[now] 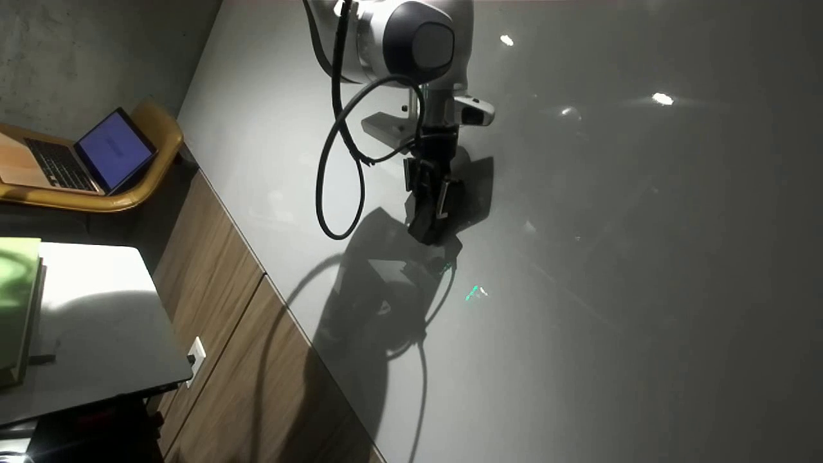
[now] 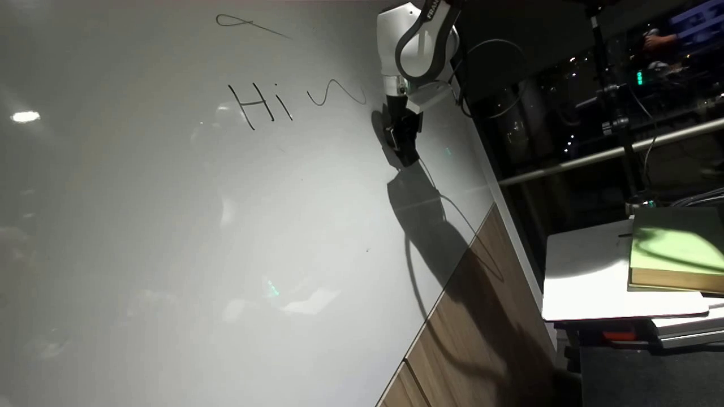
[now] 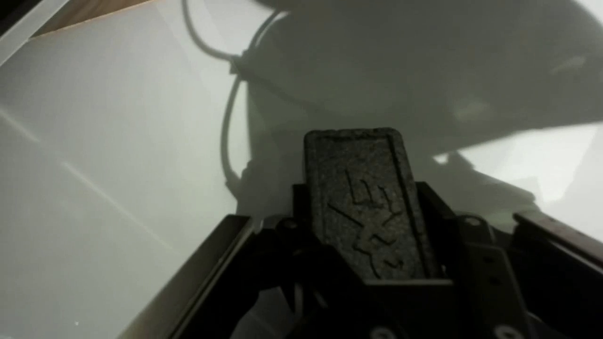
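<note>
My gripper is shut on a dark grey felt block (image 3: pixel 362 169), like a board eraser, with worn lines on its face. In the second exterior view the gripper (image 2: pixel 401 135) is over the white board (image 2: pixel 169 271), right of a thin wavy line (image 2: pixel 332 84). Further left is the written word "Hi" (image 2: pixel 254 103), and above it a looped stroke (image 2: pixel 237 22). The first exterior view has the gripper (image 1: pixel 429 193) pointing down the board; no pen strokes show there. Whether the block touches the board I cannot tell.
A black cable (image 1: pixel 318 181) loops out beside the arm. Wood panels (image 1: pixel 224 308) border the board's lower edge, with a side table (image 1: pixel 108 332) beyond. Most of the board away from the arm is clear.
</note>
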